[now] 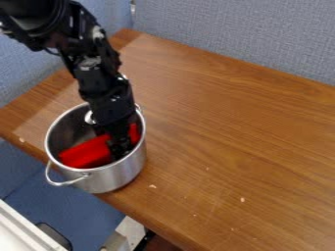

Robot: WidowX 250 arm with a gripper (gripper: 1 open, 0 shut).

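A steel pot [118, 172] with side handles stands at the left edge of the wooden table. A red object [85, 152] lies inside it. My black gripper [120, 142] reaches down into the pot at the right end of the red object. Its fingertips are partly hidden by the red object and the pot, so I cannot see clearly what is between them.
The table top [242, 127] is clear to the right and behind. Blue padded panels line the back and left. A white bin edge [20, 235] shows at the lower left.
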